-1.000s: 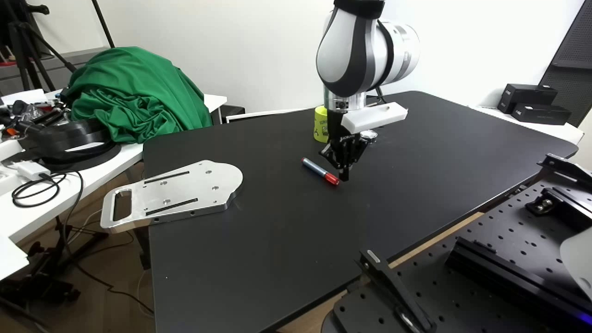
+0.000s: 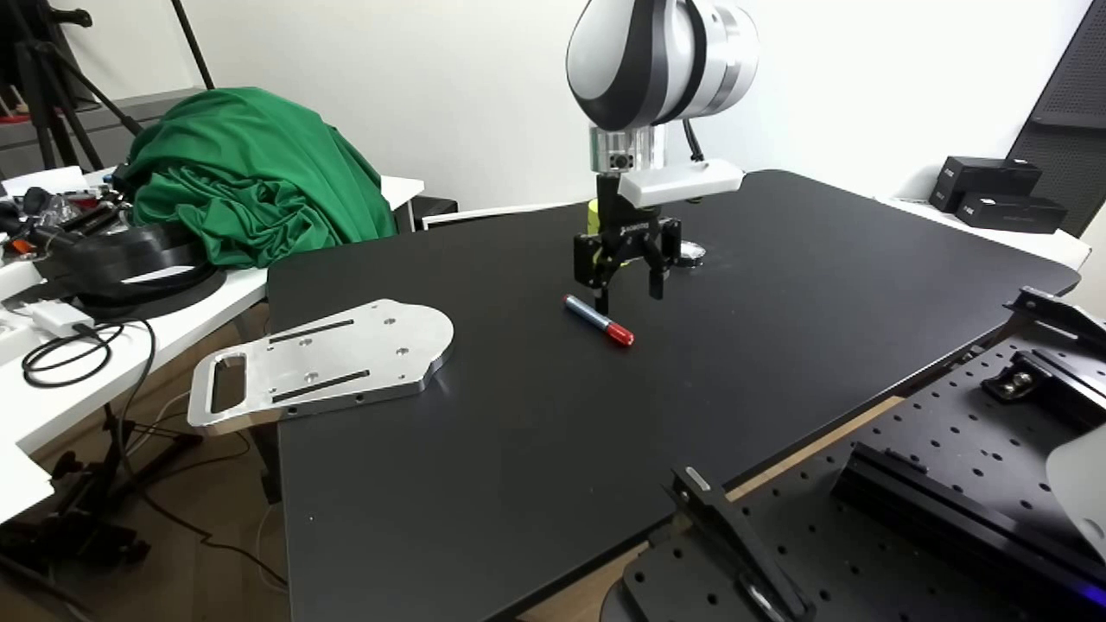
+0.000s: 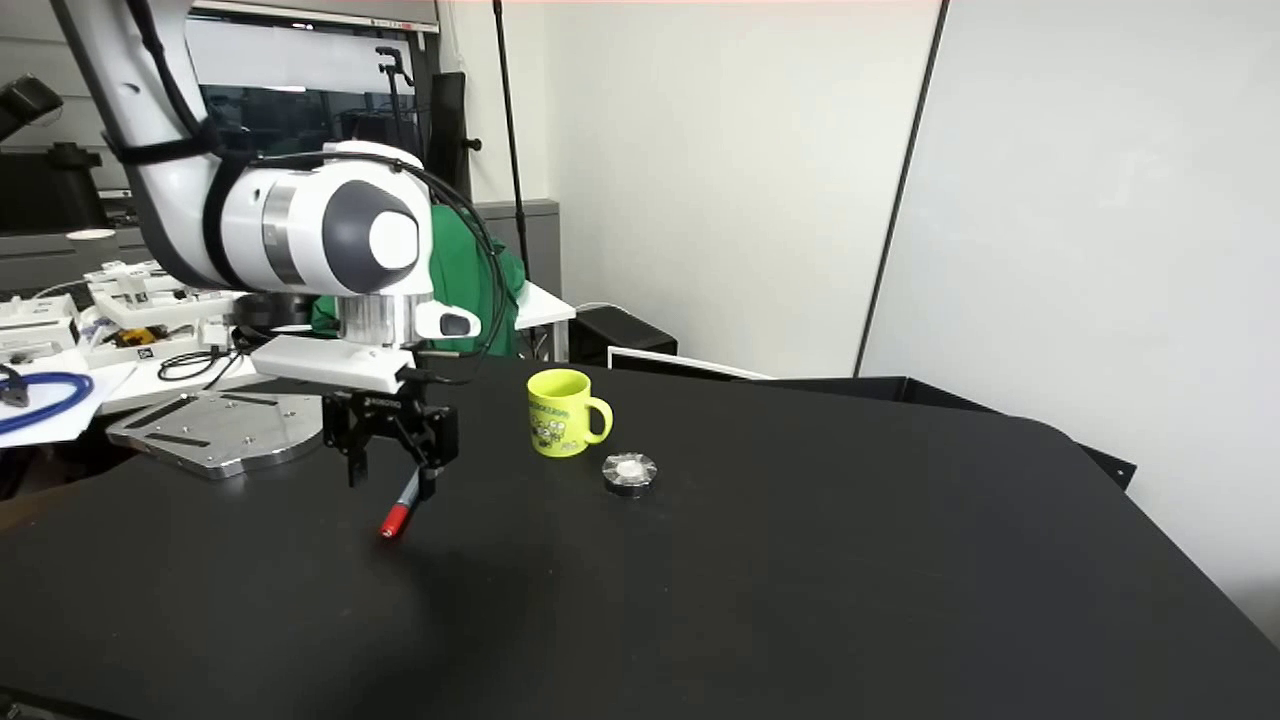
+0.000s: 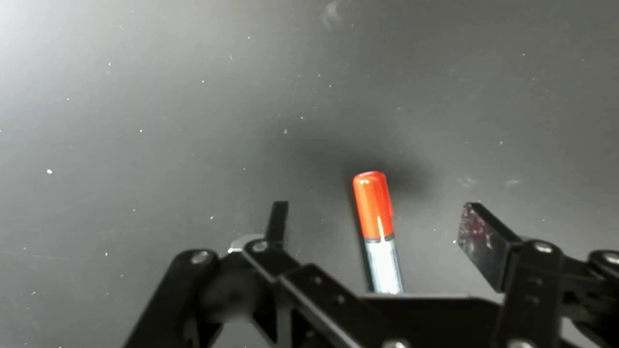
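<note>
A marker [image 2: 598,320] with a red cap and a grey-blue barrel lies flat on the black table. Above it hangs my gripper [image 2: 627,290], its fingers spread apart and nothing held between them. From the wrist view, the marker [image 4: 374,217] shows in the gap between the two finger pads, red cap pointing away, its lower end hidden behind the gripper's linkage. The second exterior view has the gripper [image 3: 391,480] over the table, one finger partly overlapping the marker [image 3: 397,518].
A yellow-green mug [image 3: 559,414] and a small round silver-topped object [image 3: 629,473] stand behind the gripper. A metal plate with a handle [image 2: 332,352] lies on the table's left side. Bare table [image 2: 498,487] stretches in front and to the right.
My gripper has risen and shifted slightly left in the first exterior view, and its fingers have spread from nearly together. The marker lies where it was.
</note>
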